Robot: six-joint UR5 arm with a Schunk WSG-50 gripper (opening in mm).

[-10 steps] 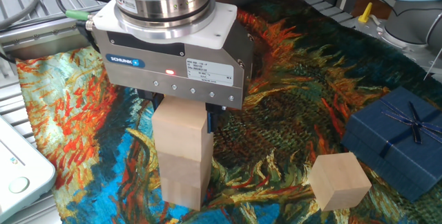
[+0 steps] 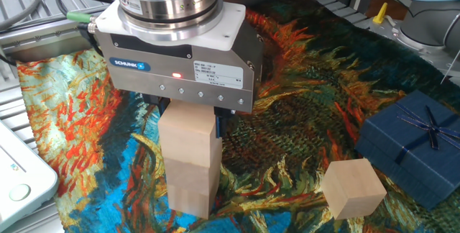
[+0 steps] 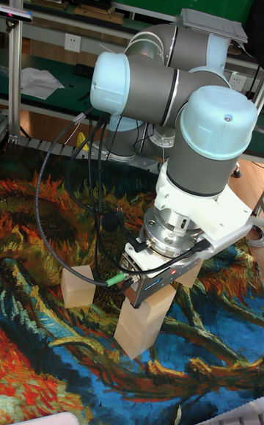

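Note:
Two pale wooden blocks stand one on the other, the upper block [image 2: 190, 129] over the lower block [image 2: 190, 190]. My gripper [image 2: 188, 116] is directly above, its dark fingers [image 2: 221, 124] on opposite sides of the upper block. Whether they press on it or stand slightly apart cannot be told. A separate wooden block [image 2: 353, 188] rests on the cloth to the right of the stack. In the other exterior view the stack [image 3: 144, 323] shows under the gripper, with another block [image 3: 78, 287] to its left and one more block [image 3: 188, 276] partly hidden behind.
A dark blue gift box [image 2: 413, 143] with a ribbon lies at the right, close beyond the single block. A white device [image 2: 21, 179] is at the left edge. The colourful patterned cloth [image 2: 295, 118] is bare between stack and single block. Cables [image 3: 40, 205] loop beside the arm.

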